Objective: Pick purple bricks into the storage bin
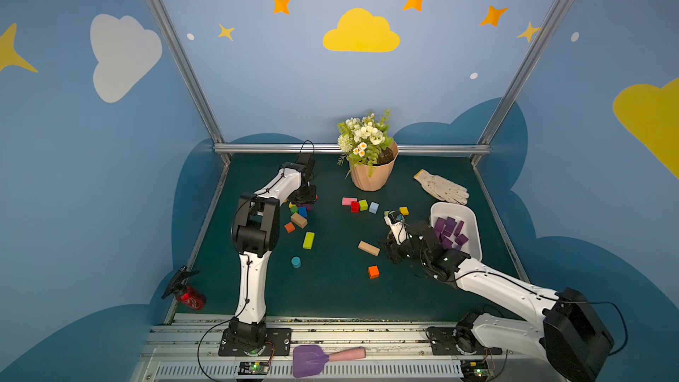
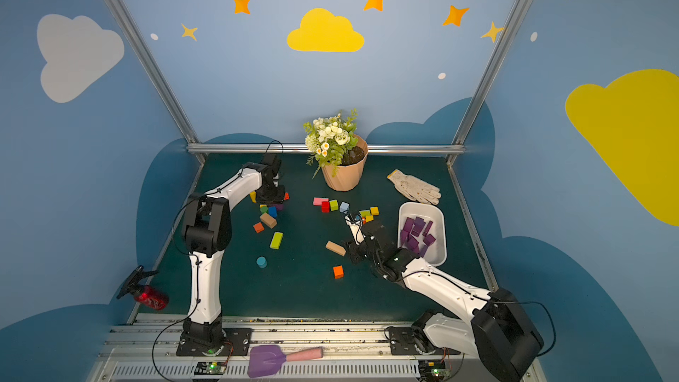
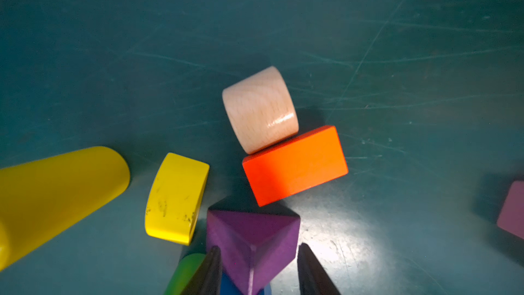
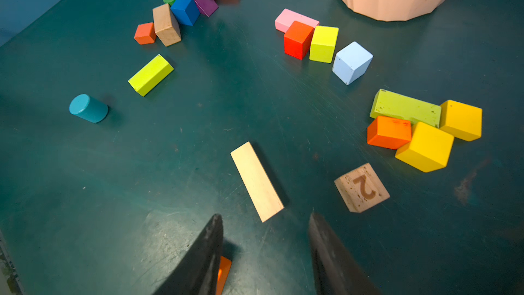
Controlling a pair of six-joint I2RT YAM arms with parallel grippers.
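Note:
A purple triangular brick (image 3: pixel 251 229) lies in the cluster at the back left, with my left gripper closed around it, a finger at either side. In the right wrist view the same purple brick (image 4: pixel 205 5) shows under the left fingers. My right gripper hangs open over the middle right of the table, nothing between its fingers, a pale plank beyond them. The white storage bin (image 1: pixel 474 233) stands at the right, holding several purple bricks (image 2: pixel 415 230).
Loose coloured bricks lie across the middle and beside the purple one, including an orange block (image 3: pixel 294 164) and yellow pieces (image 3: pixel 174 196). A flowerpot (image 1: pixel 371 173) stands at the back centre, a glove (image 1: pixel 442 187) at the back right. The front middle is mostly clear.

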